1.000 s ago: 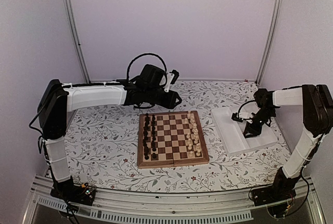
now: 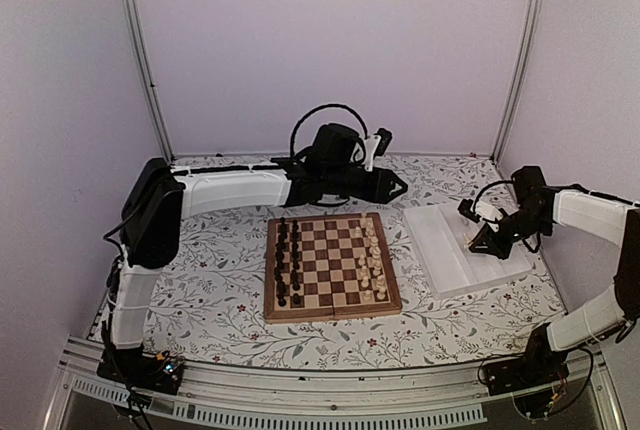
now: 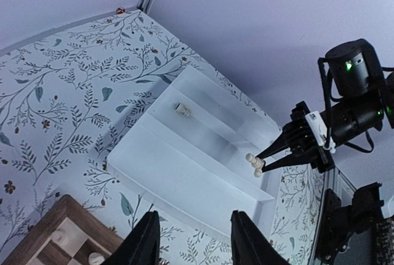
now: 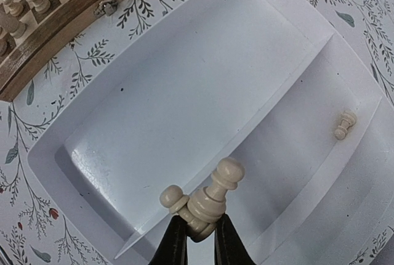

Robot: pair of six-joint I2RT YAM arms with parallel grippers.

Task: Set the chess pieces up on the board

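The chessboard [image 2: 329, 264] carries dark pieces [image 2: 282, 260] in rows on its left and cream pieces [image 2: 370, 260] on its right. My right gripper is shut on two cream pieces [image 4: 212, 194] held over the white tray [image 4: 154, 123]. Another cream piece [image 4: 345, 125] lies on its side in a narrow compartment of that tray. My left gripper hangs above the table behind the board, facing right toward the tray, its fingers apart with nothing seen between them.
The patterned table [image 2: 205, 290] is clear left of the board and in front of it. The tray sits right of the board, close to the right wall. Both side walls stand near the arms.
My left gripper has moved right, toward the tray. My right arm has shifted slightly, rising with the cream pieces in its gripper.
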